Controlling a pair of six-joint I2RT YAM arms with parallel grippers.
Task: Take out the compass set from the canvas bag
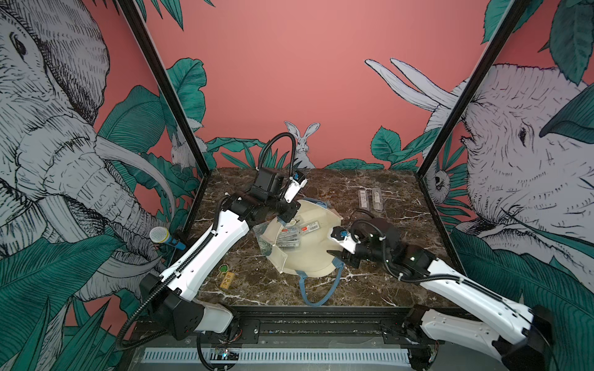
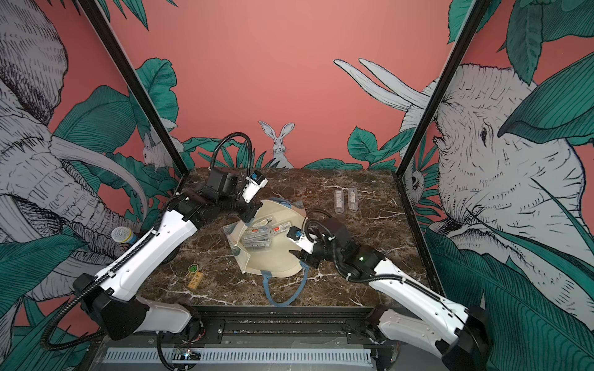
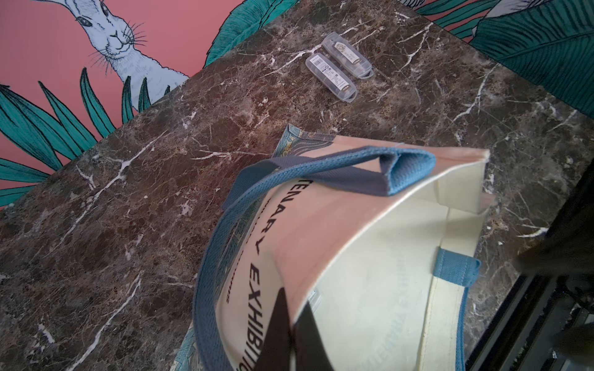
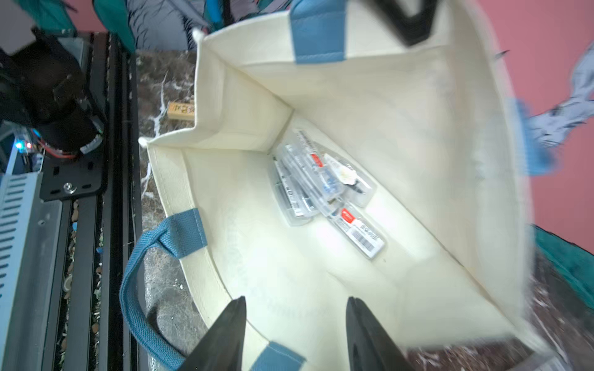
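Observation:
The cream canvas bag (image 4: 266,247) lies open-mouthed on the marble table, its blue straps loose. Several clear plastic cases (image 4: 303,176) with white and red labels are heaped inside; which of them hold compasses I cannot tell for sure. In the left wrist view, my left gripper is shut on the bag's rim, the canvas edge running between its fingertips. My right gripper is at the opposite side of the mouth, its fingers apart and empty. From there it faces into the bag, with the cases well beyond the fingertips.
Two clear cases (image 1: 370,199) lie side by side on the table at the back right. A small yellow-brown block (image 1: 227,280) and a green ring-like item (image 1: 223,268) sit at the front left. One blue strap (image 1: 320,302) loops toward the front edge.

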